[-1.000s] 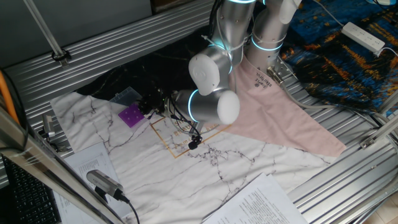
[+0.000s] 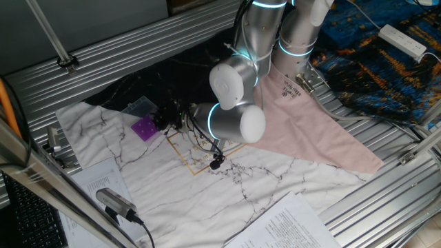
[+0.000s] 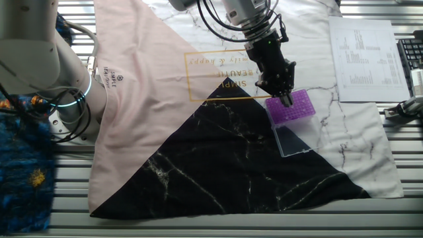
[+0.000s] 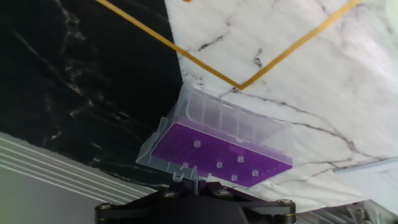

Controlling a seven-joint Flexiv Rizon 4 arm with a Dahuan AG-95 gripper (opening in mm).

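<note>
A purple rack [image 4: 217,155] with several small clear tubes standing in its holes sits in a clear plastic box; in exterior view 2 the purple rack [image 3: 291,109] lies on the cloth near the black-and-white border. The box's clear lid [image 3: 297,141] lies open beside it. My gripper [image 3: 287,101] points down over the rack's near edge, and in exterior view 1 the rack [image 2: 144,127] shows just left of it. At the bottom of the wrist view, the gripper has its fingertips close together. A thin pale strip shows between them; whether it is held is unclear.
A marbled cloth [image 2: 138,179] covers the table, with a pink part [image 2: 310,134] by the arm's base. Printed paper [image 2: 286,224] lies at the front, and a camera [image 2: 116,202] on a stand is at the left. The cloth's white middle is mostly free.
The arm's wrist housing has tilted and shifted slightly in exterior view 1, with the gripper staying close to the rack. Rack and lid look unmoved.
</note>
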